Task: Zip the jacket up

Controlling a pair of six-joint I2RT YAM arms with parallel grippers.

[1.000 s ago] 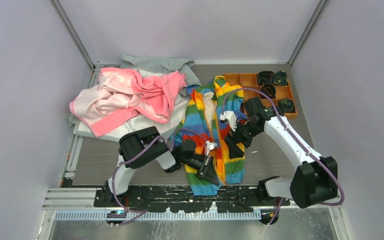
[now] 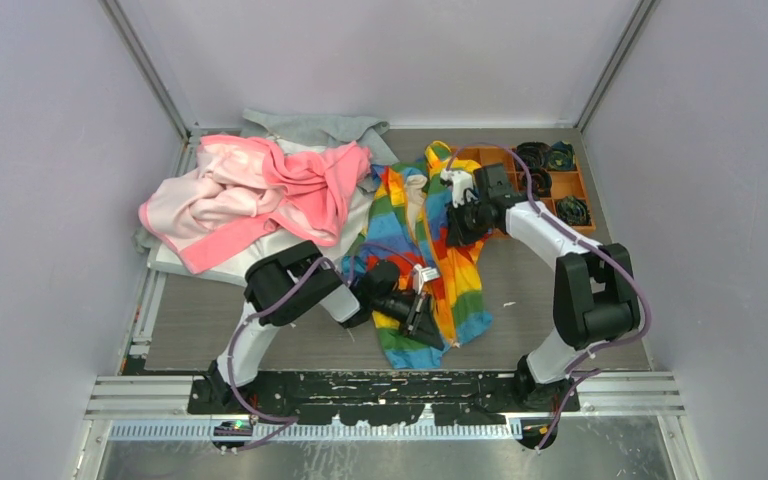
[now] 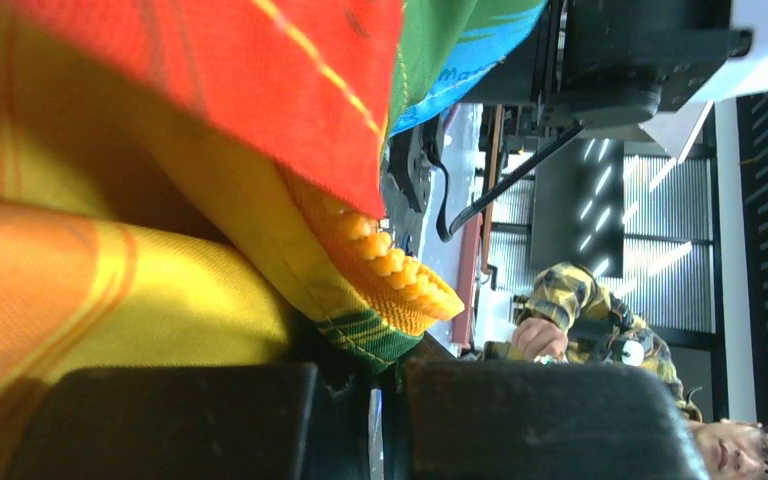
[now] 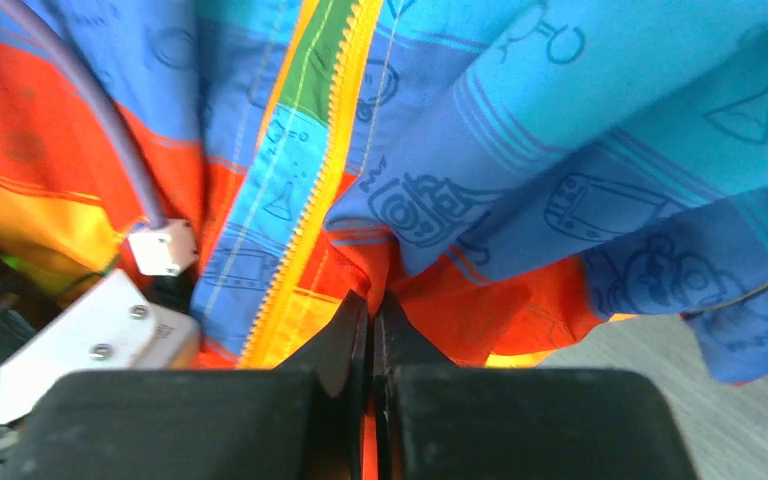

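The rainbow jacket [image 2: 470, 310] lies front-open on the table. My left gripper is at its lower front, shut, beside the yellow zipper end [image 3: 415, 285] and green hem; whether anything thin is between its fingers is hard to see. My right gripper is shut on a fold of red and blue jacket fabric at the upper right side, beside the yellow zipper tape [image 4: 300, 230].
Pink garments [image 2: 240, 200] on a white pad fill the back left. An orange organizer [image 2: 570, 180] with dark coils stands at the back right. Bare table shows right of the jacket and at front left.
My right arm has moved toward the back and is now shut on the fabric. The jacket's lower edge has shifted toward the back. My left gripper moved slightly.
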